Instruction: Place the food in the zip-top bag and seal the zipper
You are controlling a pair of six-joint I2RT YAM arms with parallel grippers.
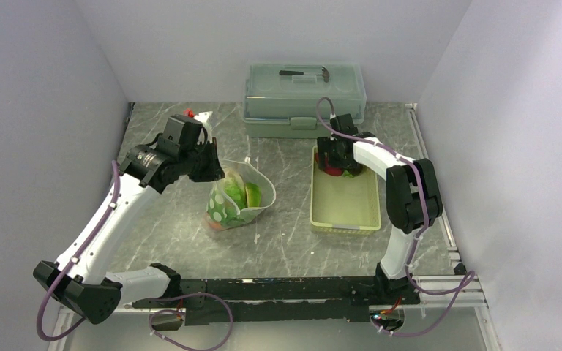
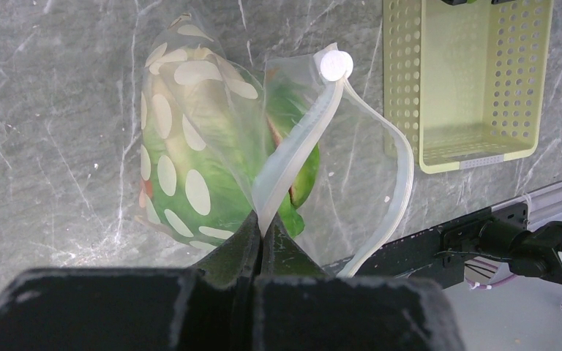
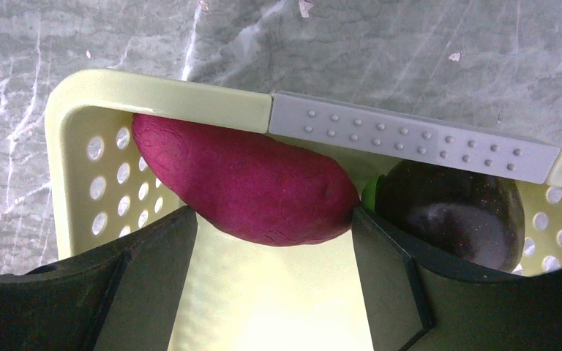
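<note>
The clear zip top bag (image 1: pixel 223 212) with white dots stands open on the left, green food (image 1: pixel 235 191) inside. My left gripper is shut on the bag's zipper edge, and the white slider (image 2: pixel 336 66) sits at the rim's far end. In the yellow-green basket (image 3: pixel 161 88), a dark red sweet potato (image 3: pixel 263 183) lies along the far wall. Beside it rests a dark purple eggplant-like vegetable (image 3: pixel 454 212) with a green cap. My right gripper is open over the sweet potato, one finger to each side; whether the fingers touch it, I cannot tell.
Behind the basket stands a translucent green toolbox (image 1: pixel 304 99) with a hammer (image 1: pixel 307 72) on its lid. The near part of the basket is empty. Bare grey tabletop (image 1: pixel 289 183) lies between bag and basket.
</note>
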